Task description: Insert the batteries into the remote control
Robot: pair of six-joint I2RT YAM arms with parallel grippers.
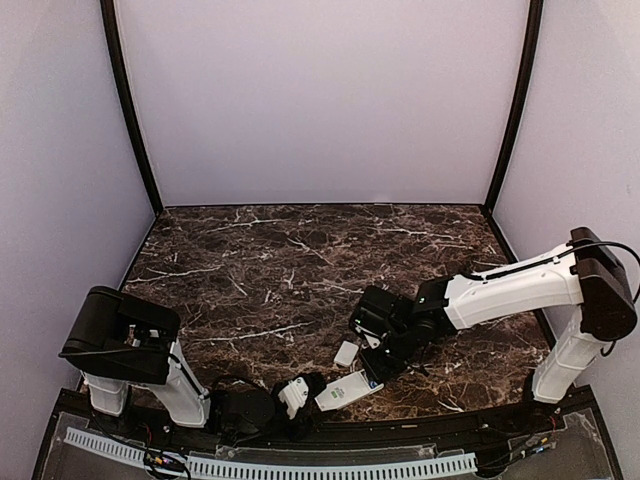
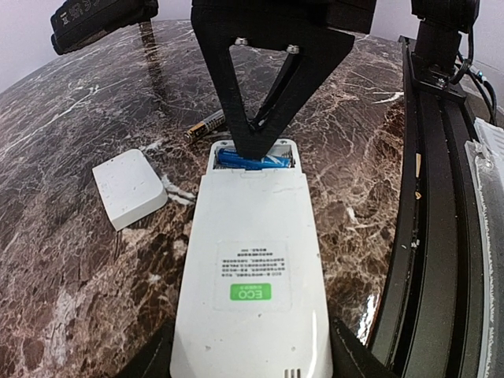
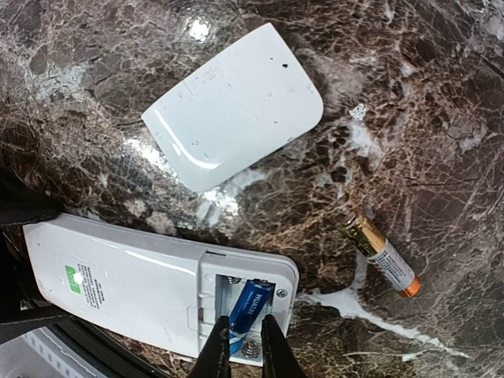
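The white remote (image 2: 250, 236) lies back side up, its battery compartment uncovered. Around its far end my left gripper is shut, one finger on each side. A blue battery (image 3: 250, 305) sits slanted in the compartment, its upper end near the compartment's edge. Above it points my right gripper, shut with its fingertips around the battery's lower part; the exact contact is partly hidden. A second battery, gold and silver with an orange end (image 3: 391, 266), lies loose on the table beyond the remote. The white battery cover (image 3: 236, 106) rests apart from the remote.
The dark marbled table (image 1: 300, 260) is bare toward the back. Along its front edge runs a black rail (image 2: 400, 236), close beside the remote.
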